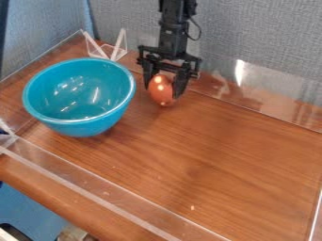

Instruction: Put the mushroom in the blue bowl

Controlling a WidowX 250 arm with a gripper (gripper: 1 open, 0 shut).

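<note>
The blue bowl [116,113] stands at the left of the wooden table, and its inside looks empty. Just right of it is the mushroom [160,87], with a shiny orange-brown cap, down at table level near the back wall. My black gripper [165,79] reaches down from above, its fingers [146,72] around the upper part of the mushroom on both sides. Whether the fingers press on it is too small to make out.
A white, pointed wire-like object [105,47] stands behind the bowl. The grey back wall [270,38] rises close behind the arm, with a clear strip along its foot. The table [233,155] is bare to the right and in front.
</note>
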